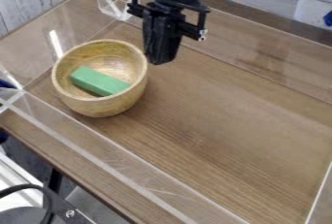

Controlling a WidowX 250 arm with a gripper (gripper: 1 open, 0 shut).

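Observation:
A wooden bowl [127, 103] sits at the left of the table with a green block [97, 82] lying inside it. The black gripper [163, 51] hangs just above and to the right of the bowl's back rim, shut, with nothing visible between its fingers.
The wooden table [231, 141] is bare to the right and front of the bowl. Clear plastic edging runs along the left and back-left. A white object with a blue mark stands at the back right corner, and a black cable lies at the front left.

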